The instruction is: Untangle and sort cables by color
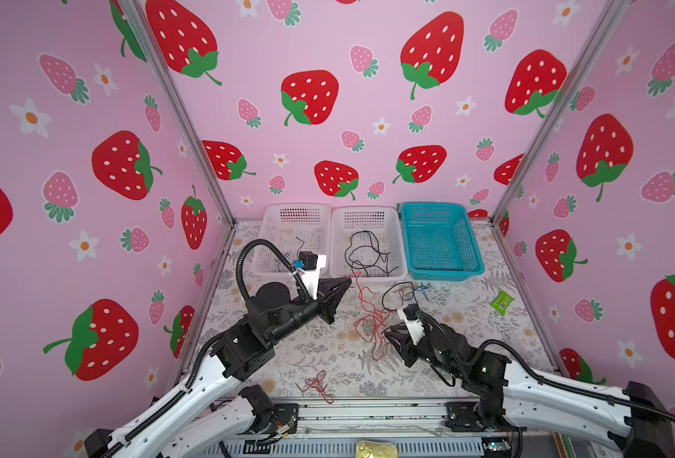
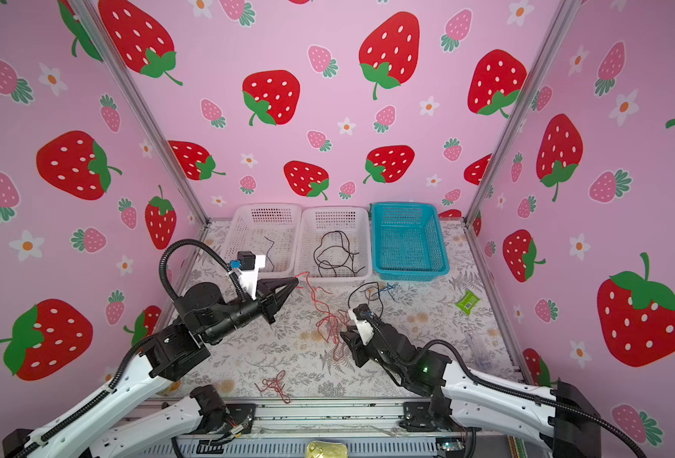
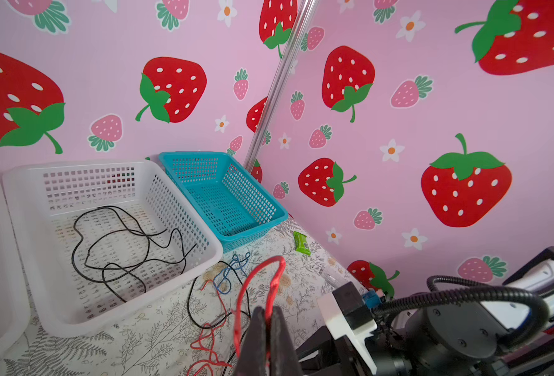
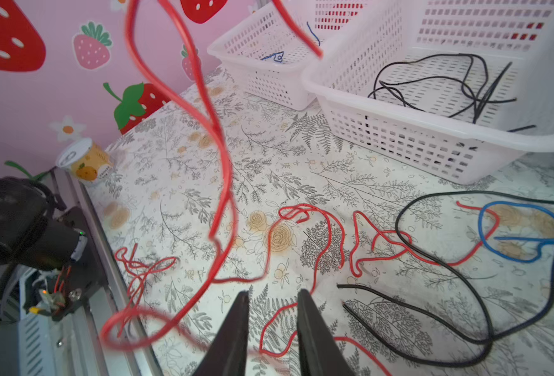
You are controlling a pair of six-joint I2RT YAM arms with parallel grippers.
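Observation:
My left gripper is shut on a red cable (image 3: pixel 258 269), holding it raised at centre-left; the cable hangs down over the table. My right gripper sits low at centre-right, fingers parted, with the red strand blurred in front of it. More red cable (image 4: pixel 327 232) lies tangled below, beside a black cable (image 4: pixel 446 194) and a blue cable (image 4: pixel 521 250). A separate red bundle (image 1: pixel 316 387) lies at the front left. The middle white basket (image 1: pixel 368 276) holds black cable; the left white basket (image 2: pixel 234 236) holds blue cable.
An empty teal basket (image 1: pixel 440 236) stands at back right. A green packet (image 1: pixel 501 302) lies right of the cables. The table left of centre is mostly clear.

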